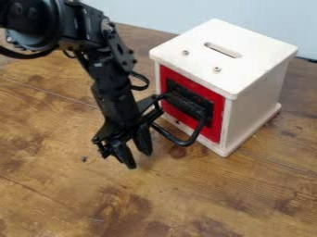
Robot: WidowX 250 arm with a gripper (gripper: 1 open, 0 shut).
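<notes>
A white wooden box [254, 65] with a slot on top stands at the right, with a red front panel [213, 127] holding a black socket fitting [186, 100]. A black handle sticks out from the fitting toward my arm. My black gripper [135, 150] hangs low over the wooden table just left of the box, fingers pointing down and apart, with nothing visible between them.
The wooden table [74, 194] is clear in the foreground and at the left. A white wall rises behind it. The box blocks the space to the right of the gripper.
</notes>
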